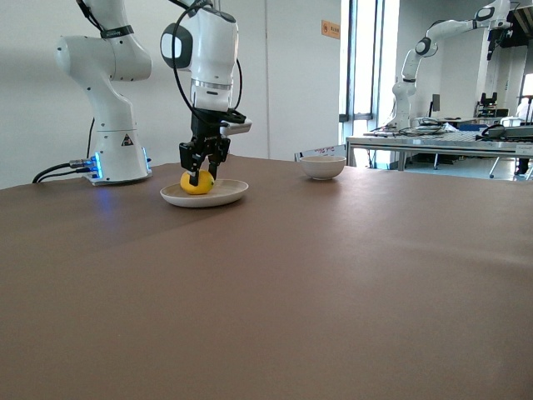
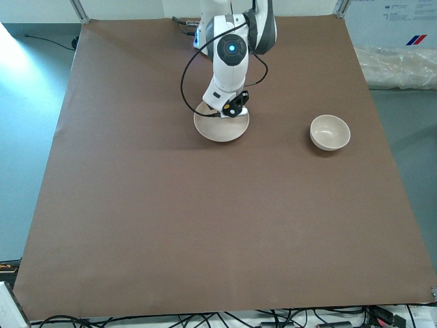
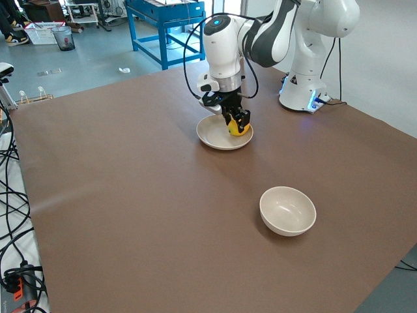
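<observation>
A yellow round object (image 1: 196,185), like a fruit, rests on a pale shallow plate (image 1: 233,192). My black gripper (image 1: 203,175) is down over the plate with its fingers around the yellow object, which also shows beside the fingers in the right view (image 3: 237,128). Whether the fingers press on it cannot be told. In the left view the arm mostly hides the object over the plate (image 2: 215,133).
An empty white bowl (image 2: 330,132) stands apart, right of the plate in the left view and nearer in the right view (image 3: 288,210). The brown table (image 2: 218,219) is otherwise clear. Cables run along its edge.
</observation>
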